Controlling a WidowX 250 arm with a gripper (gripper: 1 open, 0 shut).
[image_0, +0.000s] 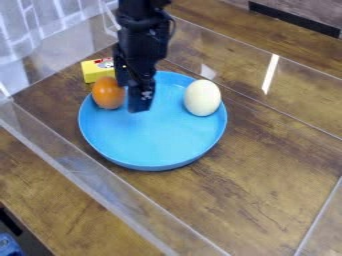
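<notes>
My gripper (139, 86) is a dark, open claw at the upper left of a blue plate (154, 145), just right of an orange egg-shaped object (108, 94) on that plate. Its fingertips are partly hard to make out against the dark arm. A white ball (202, 97) lies on the right part of the plate. Behind the orange object, off the plate, is a small yellow box (96, 67), partly hidden.
The plate stands on a brown wooden table (267, 190), with free room to the right and in front. A clear transparent edge runs along the left side.
</notes>
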